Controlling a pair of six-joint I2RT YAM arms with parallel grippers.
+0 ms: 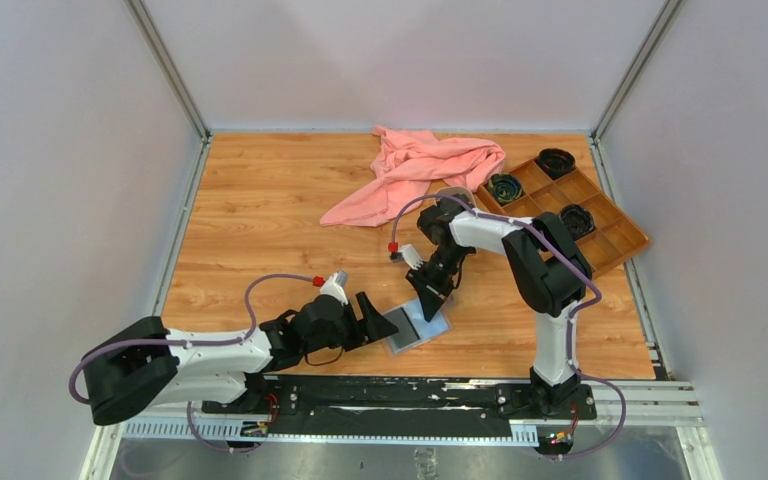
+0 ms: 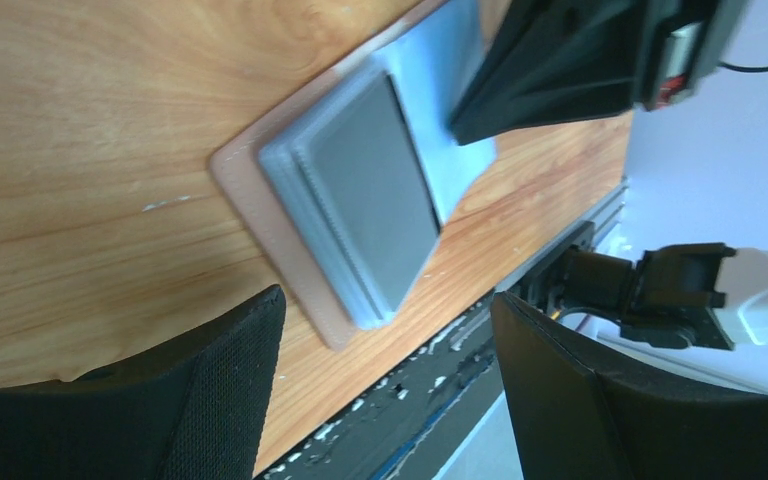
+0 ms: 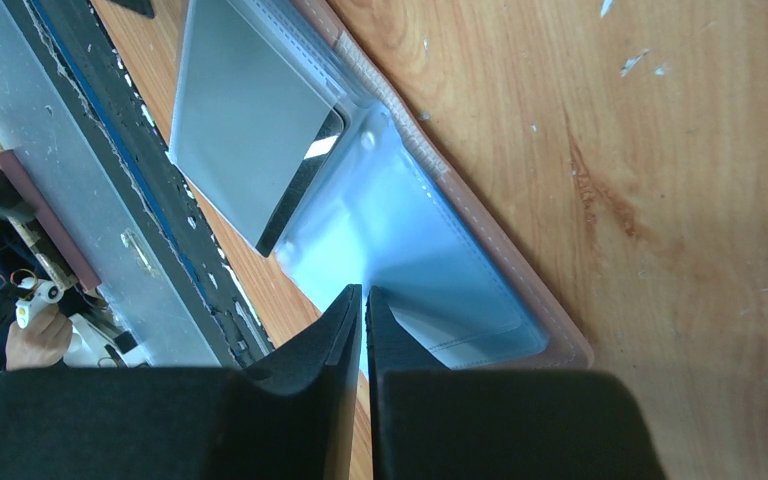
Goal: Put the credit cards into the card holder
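Observation:
The card holder (image 3: 410,240) lies opened on the table, with translucent blue pockets and a pale pinkish border. A flat grey card-like piece (image 2: 363,165) with a dark glossy strip along one edge covers its left half. My right gripper points down onto the blue right half, its fingers shut together at the pocket film, which looks creased beside them. What lies between the tips is barely visible. Spread apart, my left gripper faces the holder's left end; nothing is between its fingers.
A pink cloth (image 1: 420,170) lies at the back. Behind the right arm stands a wooden compartment tray (image 1: 615,225) with several dark coiled items. The left part of the wooden table (image 1: 270,220) is clear.

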